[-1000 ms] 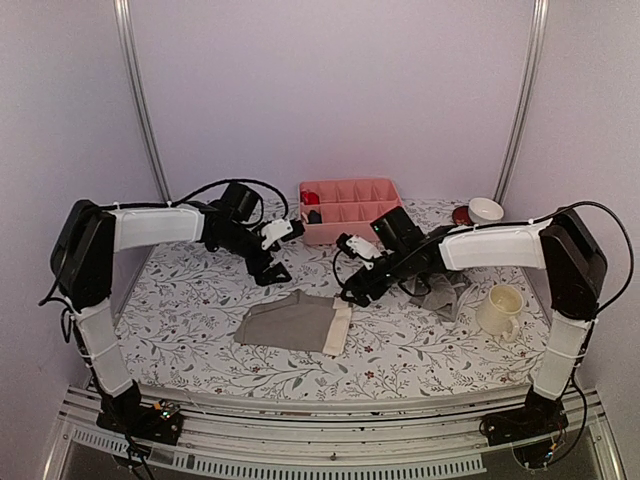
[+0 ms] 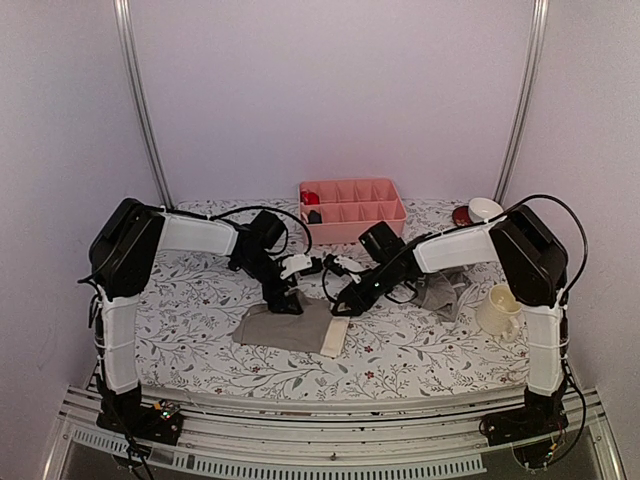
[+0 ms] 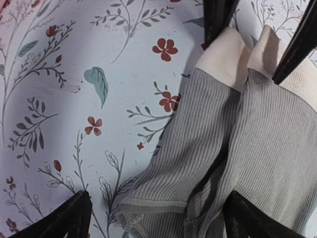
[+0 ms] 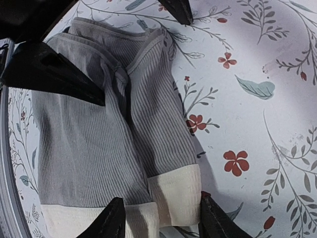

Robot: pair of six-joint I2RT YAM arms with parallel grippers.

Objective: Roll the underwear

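Grey ribbed underwear (image 2: 285, 328) with a cream waistband (image 2: 334, 338) lies flat near the middle front of the table. Its far edge is folded over in places, as the left wrist view shows. My left gripper is open at the grey end, one finger over the bare cloth-printed table and the other against the fabric fold. At the waistband end my right gripper has its fingers apart, a corner of the cream band (image 4: 181, 191) lying between them. In the top view the arms partly cover the garment's far edge.
Behind the grippers stands a pink divided box (image 2: 352, 228) holding a red item (image 2: 310, 198) and a dark one. To the right are a crumpled grey cloth (image 2: 442, 294), a cream mug (image 2: 498, 312) and a white bowl (image 2: 485, 209). The front table strip is clear.
Both grippers have come down to the garment's far edge, the left one moving right and forward, the right one moving slightly left. The underwear lies nearly as before.
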